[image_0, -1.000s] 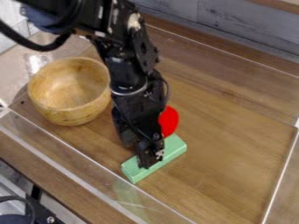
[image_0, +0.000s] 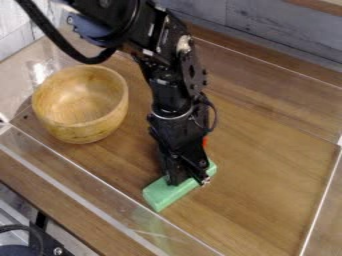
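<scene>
A pale green block (image_0: 170, 193) lies on the wooden surface near the front centre. My black gripper (image_0: 185, 172) is down over its upper end, its fingertips at the block; whether they grip it is hidden by the gripper body. A small bit of a red object (image_0: 205, 142) shows behind the gripper, mostly covered.
A large tan bowl (image_0: 80, 103) sits to the left. The wooden surface (image_0: 267, 150) is clear on the right. A clear rail runs along the front left edge, and a grey wall stands at the back.
The gripper has shifted slightly right over the block and now covers more of the red object.
</scene>
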